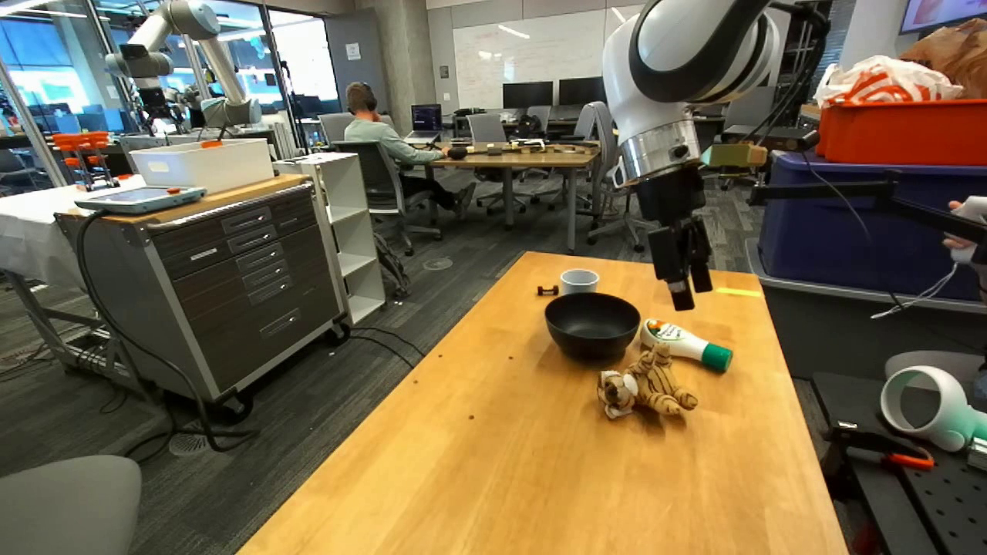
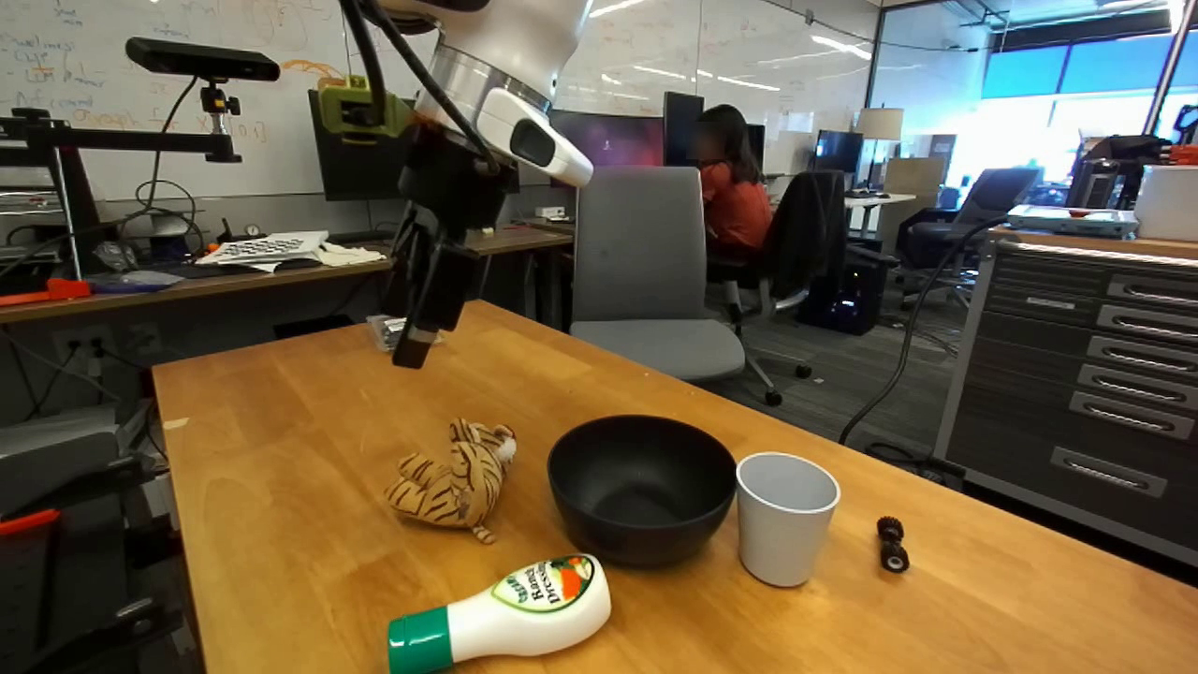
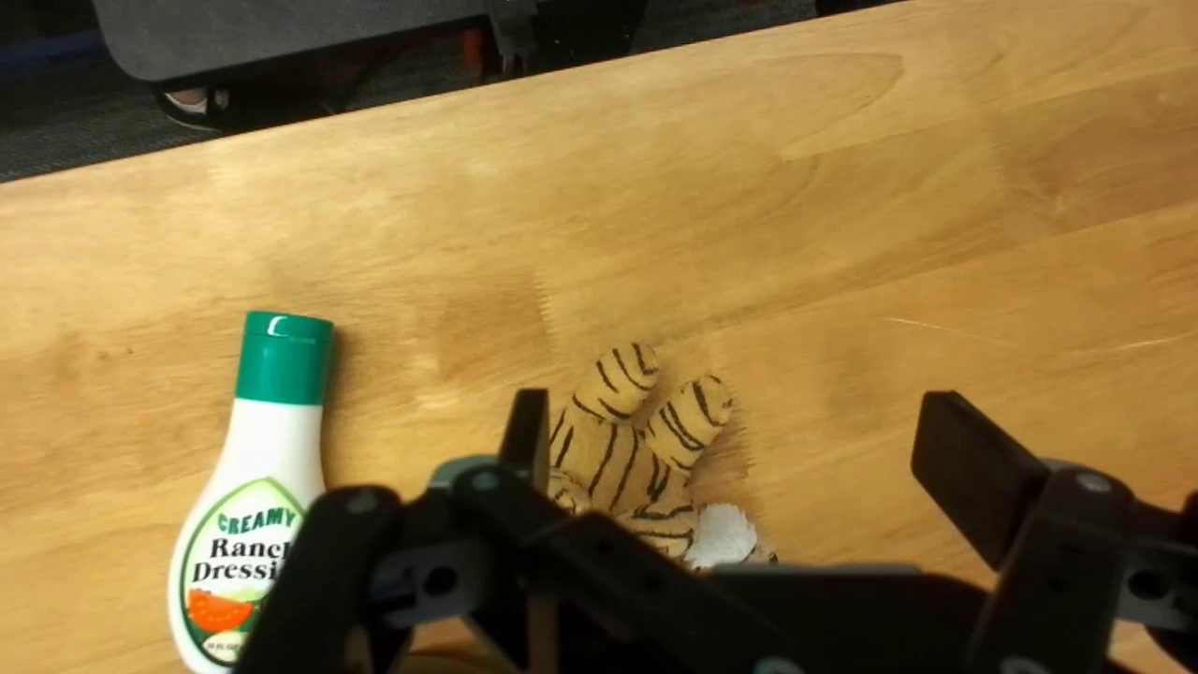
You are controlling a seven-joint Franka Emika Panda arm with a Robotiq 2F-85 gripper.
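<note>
My gripper (image 1: 692, 294) hangs in the air over the wooden table, open and with nothing between its fingers. Below it in the wrist view lies a striped tiger plush (image 3: 629, 455), partly hidden by the gripper's own parts. A white ranch dressing bottle (image 3: 264, 472) with a green cap lies on its side to the left there. In exterior view 2 a black bowl (image 2: 642, 490) stands between the plush (image 2: 458, 481) and an upright pale grey cup (image 2: 786, 517). The bowl looks empty. Past the cup rests a small dark dumbbell-shaped object (image 2: 893, 545).
Bare table (image 1: 518, 481) stretches toward the near end in exterior view 1. The objects are grouped close together, with the bottle (image 1: 686, 344) beside both bowl and plush. A black camera arm (image 1: 833, 191) reaches in from the right, beyond the table's edge.
</note>
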